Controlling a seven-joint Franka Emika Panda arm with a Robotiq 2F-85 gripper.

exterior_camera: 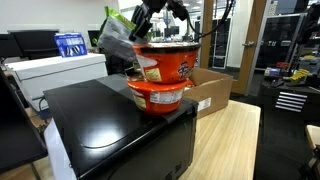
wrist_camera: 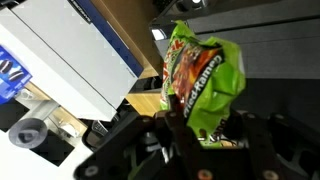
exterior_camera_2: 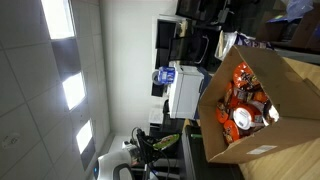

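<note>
A green and red bag (wrist_camera: 205, 85) with white lettering fills the middle of the wrist view. My gripper is shut on its near end, with the fingers partly covering the bag. In exterior view 1 the same bag (exterior_camera: 116, 36), partly see-through, hangs above the black surface, behind the stacked red bowls. Exterior view 2 has the bag (exterior_camera_2: 166, 142) low at the left of the cardboard box, outside it.
An open cardboard box (exterior_camera_2: 270, 75) holds several red packages (exterior_camera_2: 240, 105). Red bowls (exterior_camera: 160, 98) are stacked on the edge of a black top (exterior_camera: 95, 115), close to the arm in that view. A white cabinet (exterior_camera: 55, 75) stands behind.
</note>
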